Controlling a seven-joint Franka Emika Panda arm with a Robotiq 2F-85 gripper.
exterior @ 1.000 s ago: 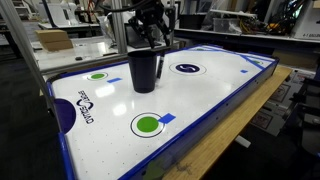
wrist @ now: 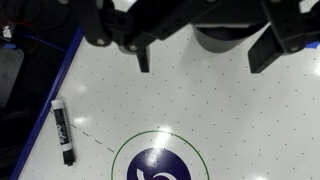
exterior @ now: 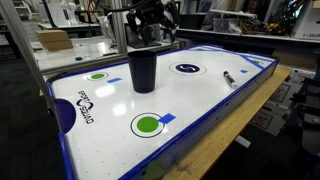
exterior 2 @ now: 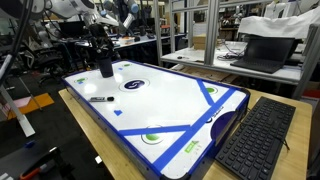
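A black cup (exterior: 143,73) stands upright on the white air-hockey table. Above its rim is my gripper (exterior: 149,38), open. In the wrist view, part of the cup (wrist: 222,40) shows behind the spread fingers (wrist: 265,52), and nothing is gripped between them. A whiteboard marker (exterior: 230,79) with a black cap lies on the table away from the cup, close to the blue side edge. The same marker (wrist: 62,132) appears at the left in the wrist view, well apart from the gripper. The cup's inside is hidden.
The table's blue rail (exterior: 200,125) runs along the wooden bench edge (exterior: 235,128). A keyboard (exterior 2: 256,138) rests on the wooden bench beside the table, and a laptop (exterior 2: 267,55) on a separate desk in the background. Much of the playing surface is clear.
The marker has appeared on the table over the last second. Now it lies near the edge. The cup has stayed put.
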